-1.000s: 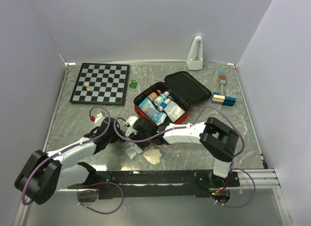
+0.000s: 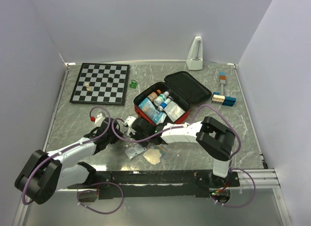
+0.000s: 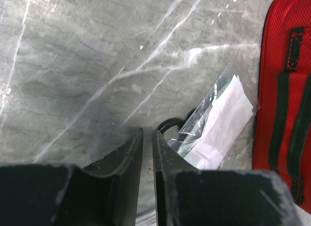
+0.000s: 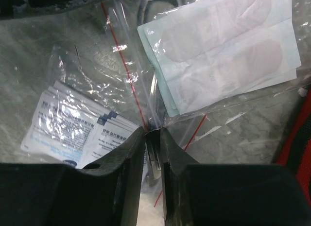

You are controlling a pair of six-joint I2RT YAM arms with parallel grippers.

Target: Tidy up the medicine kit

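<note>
The open medicine kit (image 2: 182, 120), a red-and-black case, holds several bottles (image 2: 161, 98) and packets. Left of it, both grippers stand low and close together. My left gripper is shut, its tips close to a black loop (image 3: 170, 123) and a clear bag with whitish pads (image 3: 219, 124); what lies between them cannot be made out. In the right wrist view, the tips of my right gripper are slightly parted around a narrow dark-and-metal piece (image 4: 154, 160), over the bags. Whether they grip it is unclear. Printed packets (image 4: 73, 124) lie beside it.
The kit's lid (image 2: 188, 87) lies folded back. A chessboard (image 2: 99, 84) occupies the back left, with a small green object (image 2: 133, 84) near it. A metronome (image 2: 196, 53) and colored blocks (image 2: 223, 99) are farther right. A beige packet (image 2: 152, 156) lies at the front.
The right arm has shifted very slightly down and left. The left arm, the kit and the things inside it look unchanged.
</note>
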